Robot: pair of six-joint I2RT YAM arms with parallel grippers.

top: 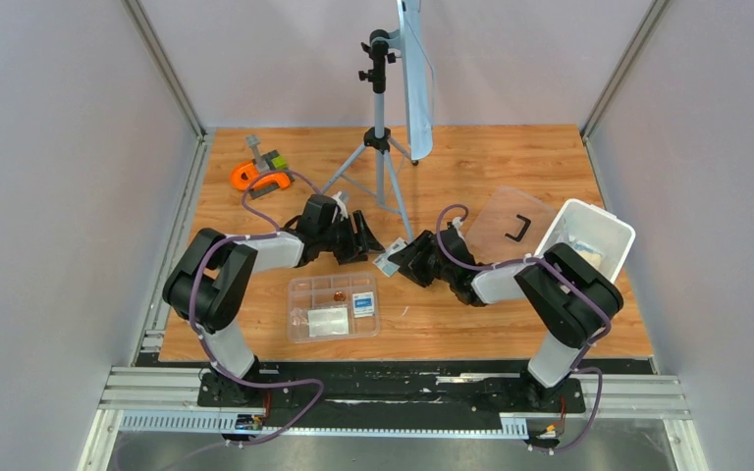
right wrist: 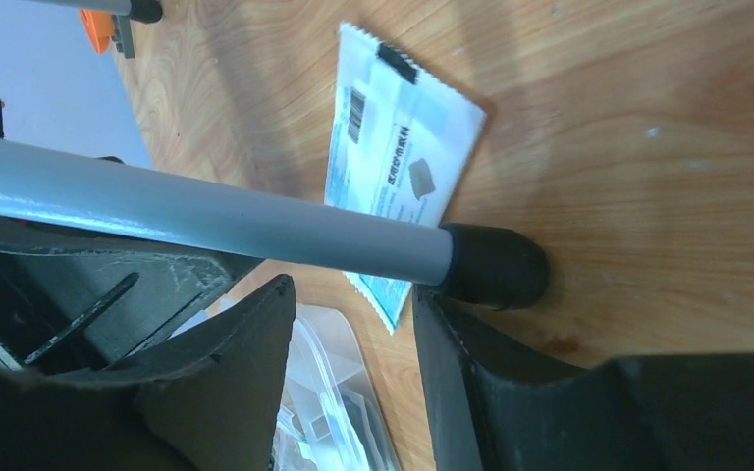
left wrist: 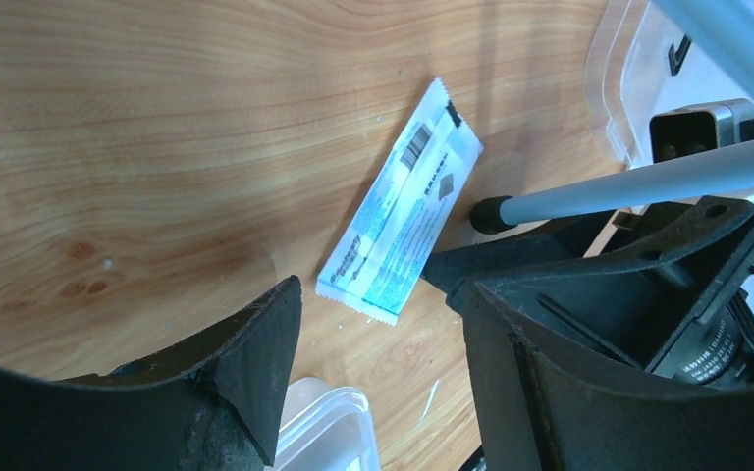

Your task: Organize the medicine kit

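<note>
A flat white-and-blue sachet (left wrist: 403, 206) lies on the wooden table between my two grippers. Its lower end points toward the gap of my left gripper, which is open and empty on the sachet's left side. From the right, my right gripper (top: 403, 261) comes in low; its dark finger (left wrist: 511, 265) reaches the sachet's edge in the left wrist view. In the right wrist view its fingers stand apart, and no grip on the sachet (right wrist: 393, 157) shows. The clear compartment box (top: 296, 294) sits in front, holding a white packet (top: 328, 322), a blue-and-white packet (top: 363, 304) and small brown items (top: 340, 295).
A tripod leg (right wrist: 285, 221) with a black foot (right wrist: 501, 267) crosses between the right gripper and the sachet. To the right stand a white bin (top: 620, 235) with packets and a clear lid (top: 511, 211). An orange tool (top: 255, 179) lies back left.
</note>
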